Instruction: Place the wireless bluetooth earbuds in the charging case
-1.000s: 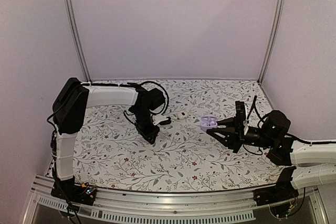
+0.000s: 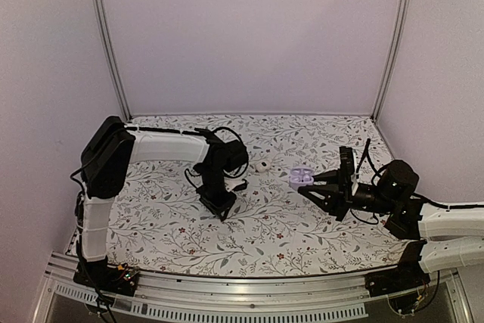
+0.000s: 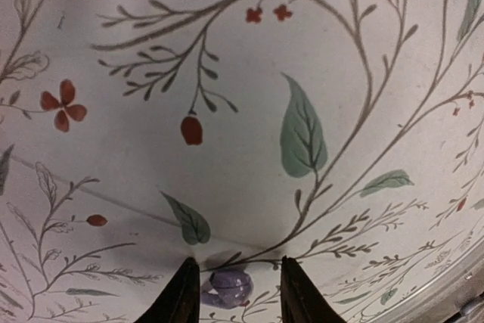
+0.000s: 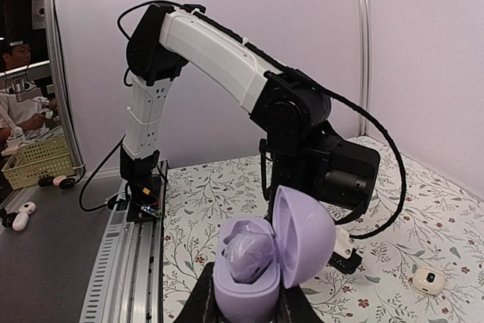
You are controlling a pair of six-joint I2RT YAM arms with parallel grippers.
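Observation:
A small shiny purple earbud lies on the flowered tabletop, seen low in the left wrist view. My left gripper stands open above it, and in that view the earbud appears between the two fingers, apart from both. From the top, the left gripper points down near the table and hides the earbud. The lilac charging case is held up with its lid open by my right gripper, which is shut on it. A rounded purple shape shows inside the case; I cannot tell whether it is an earbud.
A small white object lies on the table behind and between the grippers. The front and middle of the flowered table are clear. A metal rail runs along the front edge.
The left arm's gripper is now a little nearer the front than a second ago. The right arm and case have stayed still.

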